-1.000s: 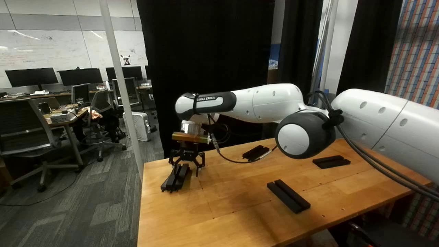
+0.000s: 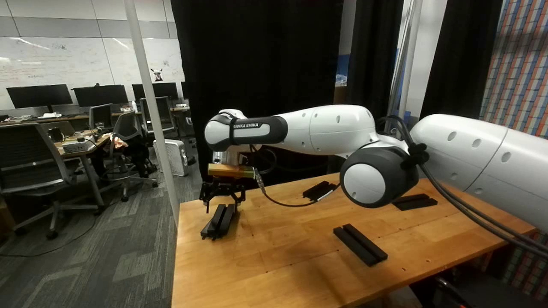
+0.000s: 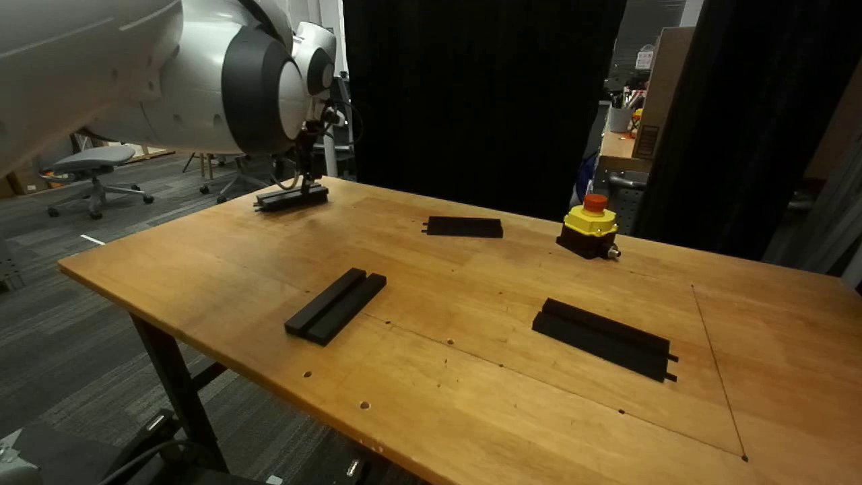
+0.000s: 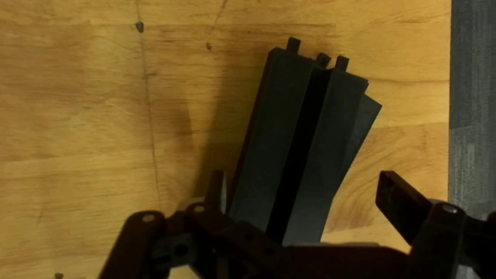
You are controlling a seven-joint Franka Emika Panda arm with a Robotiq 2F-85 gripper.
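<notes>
A pair of long black grooved pieces [image 4: 274, 135] with small pegs at one end lies in the table's far corner. Beneath its right side another black piece [image 4: 367, 111] sticks out at an angle. My gripper is open, pointing down at the near part of this stack. In the wrist view, the stack runs between its spread fingers, closer to the left one, with a wide gap on the right. Exterior view 1 shows the gripper above the stack's far end. Whether a finger touches the stack cannot be told.
Other black grooved pieces rest apart on the table: one near the front [image 3: 336, 307], one at the back [image 3: 465, 227], one at right [image 3: 604, 339]. A yellow emergency stop [image 3: 590, 223] stands at the back. The table edge [image 4: 449, 93] lies close to the stack's right.
In exterior view 1 my gripper has moved left, from reaching past the stack's right side to standing more squarely over its far end. The black pieces have stayed put.
</notes>
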